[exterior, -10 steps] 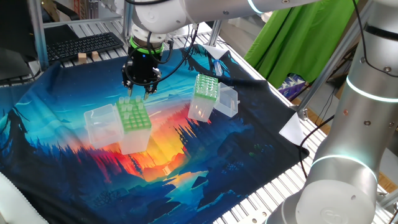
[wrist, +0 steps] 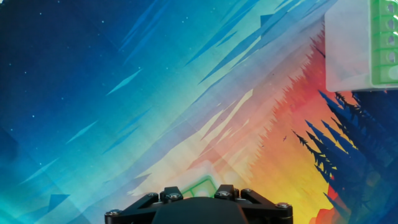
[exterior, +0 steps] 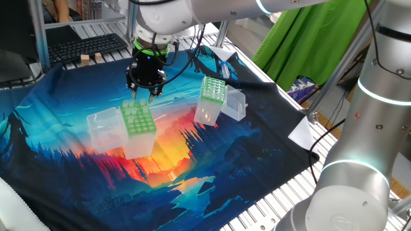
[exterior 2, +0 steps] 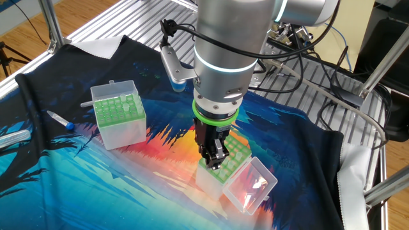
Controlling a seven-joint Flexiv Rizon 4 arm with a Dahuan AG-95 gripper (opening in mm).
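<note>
Two clear tip boxes with green racks stand upright on the printed cloth. The nearer box in exterior view 1 (exterior: 138, 136) has a few pale tips at the back of its green rack (exterior: 145, 120). My gripper (exterior: 142, 97) hangs over that rack's back edge, pointing down, fingers apart and nothing visible between them. In exterior view 2 the gripper (exterior 2: 213, 165) covers part of this same rack (exterior 2: 235, 153). The wrist view has the open fingers (wrist: 171, 194) along the bottom, a corner of the green rack (wrist: 200, 185) below them. The other box (exterior: 207, 110) holds many tips in its rack.
Clear open lids lie beside both boxes, one at the nearer box (exterior: 106, 130), one at the other (exterior: 235, 104). A blue-capped pen (exterior 2: 61, 120) rests on the cloth. The keyboard (exterior: 87, 47) is at the back left. Most of the front cloth (exterior: 212, 186) is free.
</note>
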